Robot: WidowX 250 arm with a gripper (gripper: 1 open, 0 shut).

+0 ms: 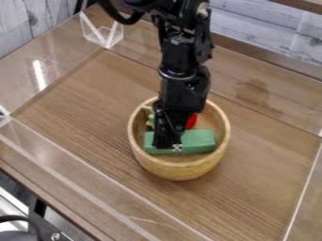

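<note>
A round wooden bowl (179, 168) sits on the table, holding a green block (191, 141) and a red object (191, 121), mostly hidden by the arm, with some lighter green at its left. My black gripper (165, 137) reaches down into the bowl over the green block; its fingertips are dark and hard to make out, and nothing shows held between them.
The wooden table (75, 132) is clear around the bowl. A clear plastic object (104, 30) stands at the back left. White plank walls border the table.
</note>
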